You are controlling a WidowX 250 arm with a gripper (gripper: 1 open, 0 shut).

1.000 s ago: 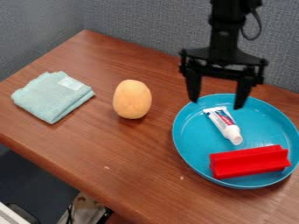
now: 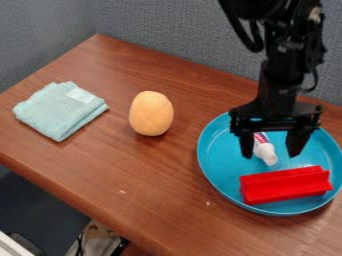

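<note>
My black gripper (image 2: 271, 142) has its fingers open and low over the blue plate (image 2: 222, 165), one on each side of a small white tube (image 2: 263, 151) with red print. The tube is largely hidden behind the gripper. A red block (image 2: 285, 184) lies at the front of the plate, below the fingers in the view.
An egg-shaped orange object (image 2: 151, 113) stands left of the plate. A folded mint cloth (image 2: 59, 109) lies at the far left of the wooden table (image 2: 120, 170). Grey padded walls bound the back, and the table's front-left edge drops to a dark floor.
The gripper has come down from above the back of the plate toward the viewer and now covers most of the tube. The objects on the table look unchanged.
</note>
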